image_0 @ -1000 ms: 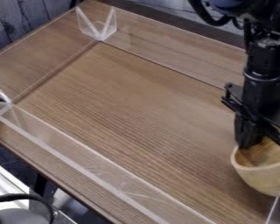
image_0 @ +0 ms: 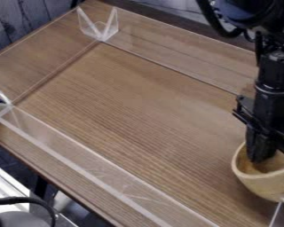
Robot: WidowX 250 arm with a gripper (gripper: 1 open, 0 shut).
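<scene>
At the right edge of the camera view my gripper point(image_0: 258, 149) points down into a pale cream bowl point(image_0: 270, 184), its fingertips inside the bowl's hollow. The gripper looks shut, and I cannot make out anything held between its fingers. The bowl is cut off by the frame's right edge and partly hidden behind the gripper.
A wooden tray or table point(image_0: 121, 106) with clear plastic edging and corner pieces fills most of the view, its middle bare. A black cable point(image_0: 20, 200) lies at the lower left, outside the tray.
Since a second ago the gripper has shifted slightly right, and the bowl's visible shape has altered a little with it, its near rim sitting slightly differently.
</scene>
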